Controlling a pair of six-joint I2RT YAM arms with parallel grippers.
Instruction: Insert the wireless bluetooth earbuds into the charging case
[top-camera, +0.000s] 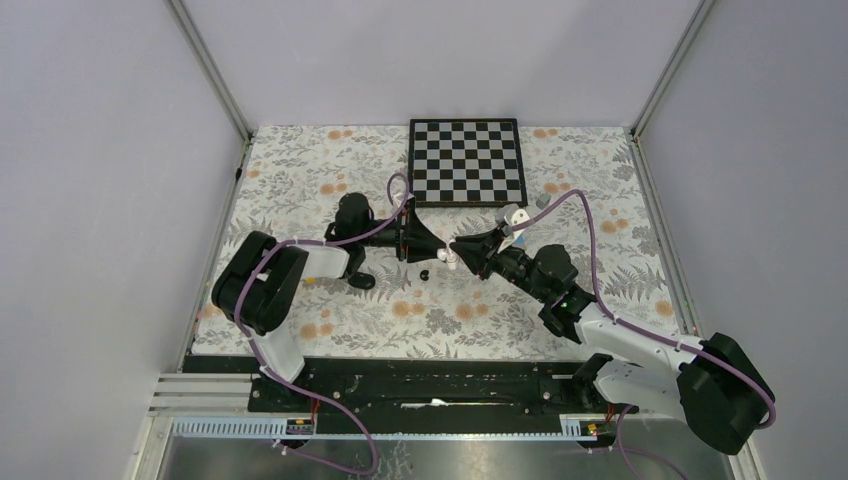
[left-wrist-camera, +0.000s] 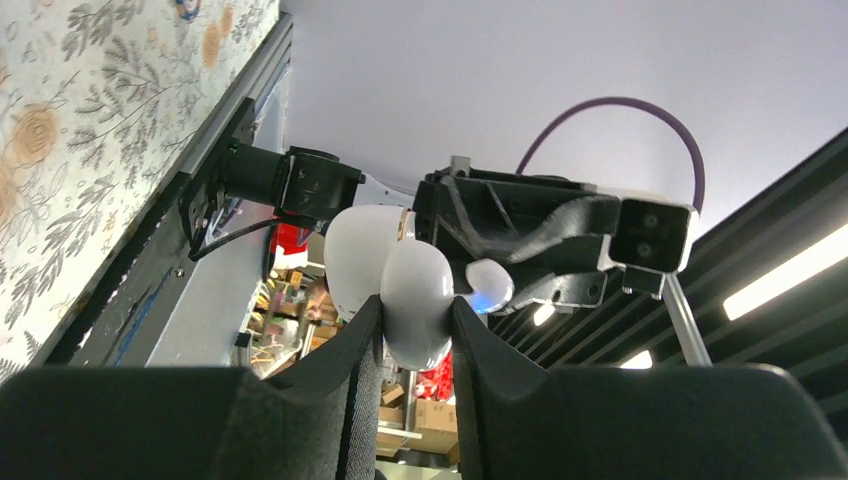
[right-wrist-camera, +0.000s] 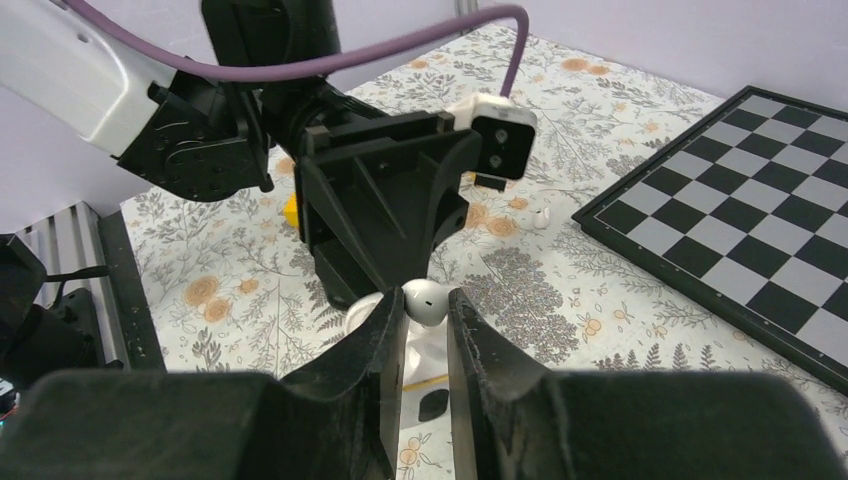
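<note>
In the left wrist view, my left gripper is shut on the white charging case's open lid, with the case's body beyond it. The right wrist view shows the case (right-wrist-camera: 412, 402) hanging above the table, with left-gripper fingers (right-wrist-camera: 375, 225) behind it. At the case's opening, a white earbud (right-wrist-camera: 427, 303) sits between the tips of my right gripper. Those fingertips stand slightly apart on either side of it; how firmly they grip is unclear. Whether the earbud is seated cannot be seen. Both grippers (top-camera: 448, 254) meet mid-table in the top view.
A framed checkerboard (top-camera: 467, 162) lies at the back. Below the left gripper rest a black oval object (top-camera: 362, 280) and a small black piece (top-camera: 425, 274). One small white object (right-wrist-camera: 541, 217) lies near the board. The front of the patterned table is clear.
</note>
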